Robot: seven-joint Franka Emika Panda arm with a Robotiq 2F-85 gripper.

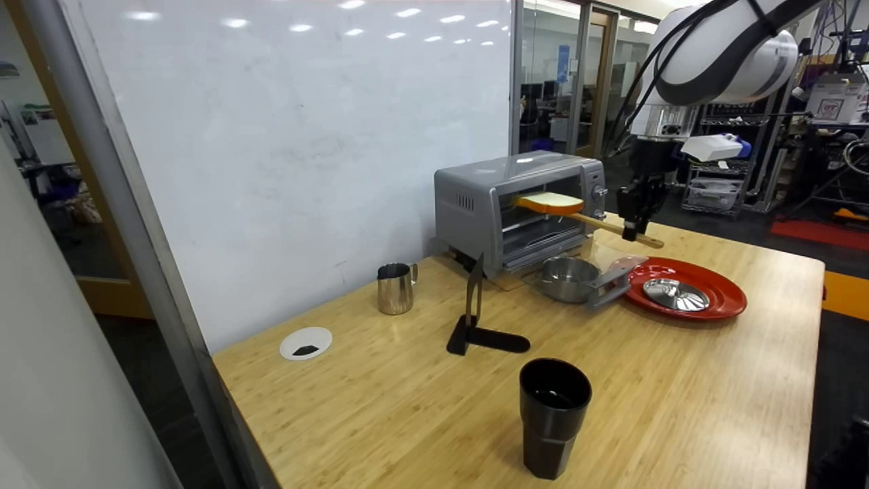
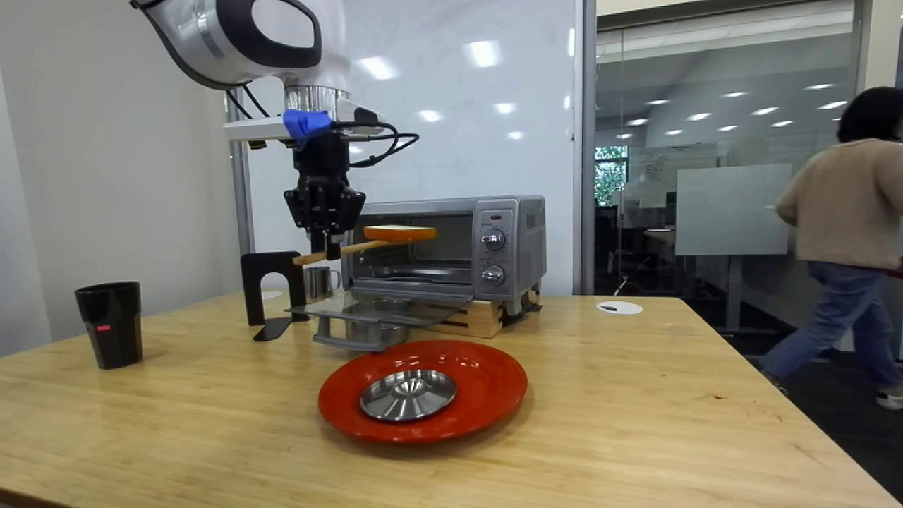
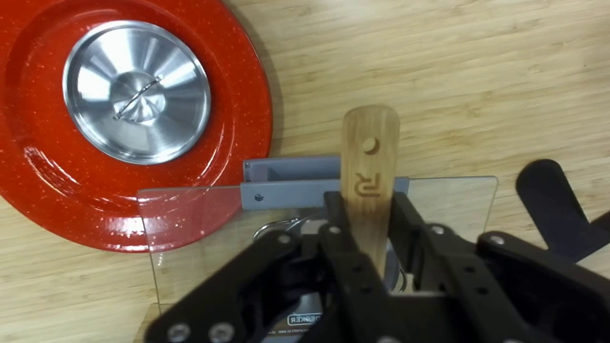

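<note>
My gripper is shut on the handle of a wooden spatula (image 3: 370,128), whose end pokes out past the fingers. A slice of bread (image 1: 552,203) with an orange crust rests on the spatula's far end. In the second exterior view the bread (image 2: 400,233) shows in front of the opening of a grey toaster oven (image 2: 520,228). The oven's glass door (image 3: 188,228) is folded down below my gripper. How far the bread reaches into the oven is hard to tell.
A red plate (image 2: 499,398) with a steel lid (image 2: 408,395) lies in front of the door. Under the door sits a steel pot (image 1: 567,278). A black bookend (image 1: 498,339), a steel pitcher (image 1: 395,292) and a black cup (image 1: 554,407) stand on the table.
</note>
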